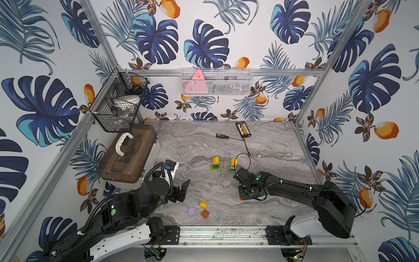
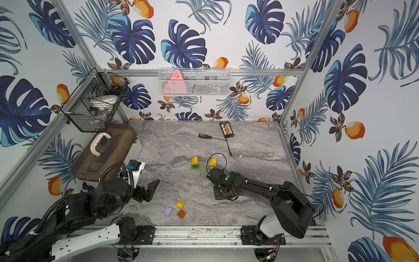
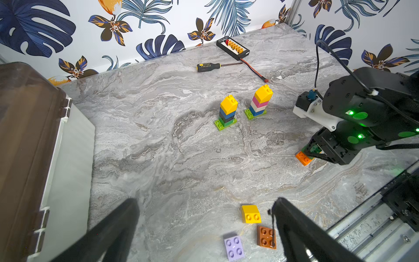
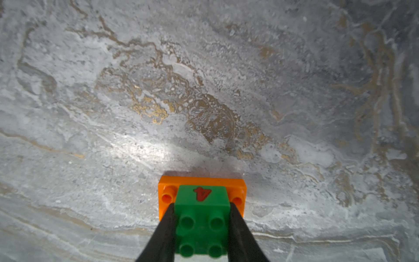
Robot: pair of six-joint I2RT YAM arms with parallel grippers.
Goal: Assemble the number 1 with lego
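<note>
In the right wrist view my right gripper is shut on a green brick [image 4: 202, 231], which bears a small red mark. Under it an orange brick [image 4: 235, 187] shows, wider than the green one; I cannot tell whether the two are joined. My left gripper stands open above the table with nothing between its fingers. Two small towers with yellow tops, the left tower [image 3: 227, 111] and the right tower [image 3: 260, 99], stand on green bases. Near the front lie a yellow brick [image 3: 251, 214], a lilac brick [image 3: 234, 248] and a brown-orange brick [image 3: 266, 236].
A brown-lidded case [image 1: 131, 152] stands at the left of the table. A screwdriver [image 1: 223, 136] and a black box [image 1: 243, 129] lie at the back. Between the left gripper and the towers the table is clear.
</note>
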